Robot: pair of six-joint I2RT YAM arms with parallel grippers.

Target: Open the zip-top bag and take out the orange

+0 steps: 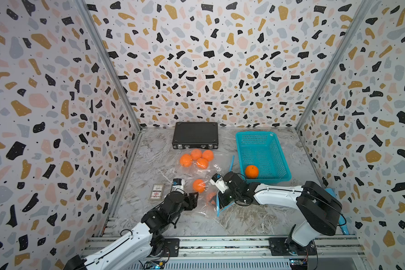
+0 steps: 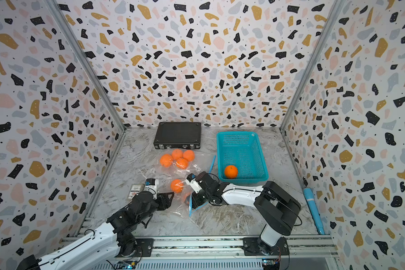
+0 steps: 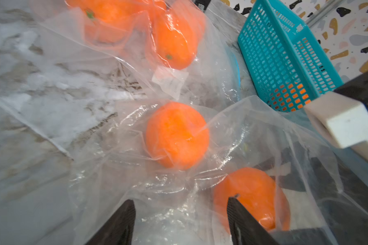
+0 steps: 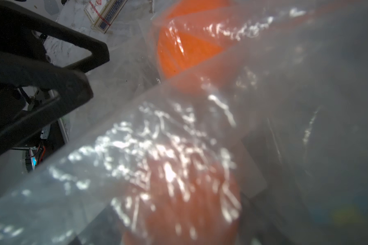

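The near clear zip bag (image 1: 208, 210) holds two oranges, with its blue-edged opening toward the right. One orange (image 3: 176, 135) shows plainly under the plastic at the far side. The other orange (image 3: 249, 198) is nearer the opening, where my right gripper (image 1: 216, 198) reaches into the bag. Cloudy film covers this orange (image 4: 184, 196) in the right wrist view and obscures the right fingers, so their grip cannot be told. My left gripper is open at the bag's left side, fingers (image 3: 120, 226) apart and no orange between them.
A second clear bag with several oranges (image 1: 186, 160) lies behind, before a black case (image 1: 195, 134). The teal basket (image 1: 285, 168) at right holds one orange (image 1: 251, 171). A card box (image 1: 157, 191) lies left. Bare table shows in front of the right arm.
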